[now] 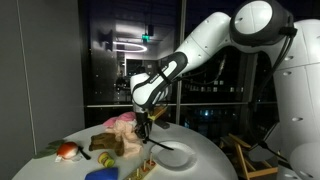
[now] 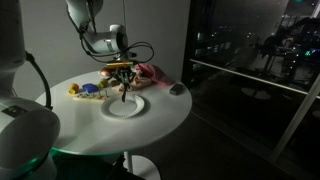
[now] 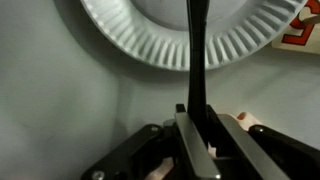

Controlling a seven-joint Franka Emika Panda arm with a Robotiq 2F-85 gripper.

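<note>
A thin black utensil (image 3: pixel 198 60) is held between the fingers of my gripper, which is shut on it. In the wrist view it reaches up across the rim of a white plate (image 3: pixel 140 42) with a ridged edge. Exterior view 1 has the gripper (image 1: pixel 150 122) above the table, left of and behind the plate (image 1: pixel 185 160). From the other side, the utensil (image 2: pixel 124 93) slants down over the plate (image 2: pixel 108 112). Whether its tip touches the plate cannot be told.
A pink cloth (image 1: pixel 127 135), a brown item (image 1: pixel 104 142) and a blue item (image 1: pixel 102 174) lie left of the gripper. A wooden piece (image 1: pixel 140 172) sits near the plate. Towards the far edge is a dark object (image 2: pixel 177 89). The table front (image 2: pixel 150 130) is clear in exterior view 2.
</note>
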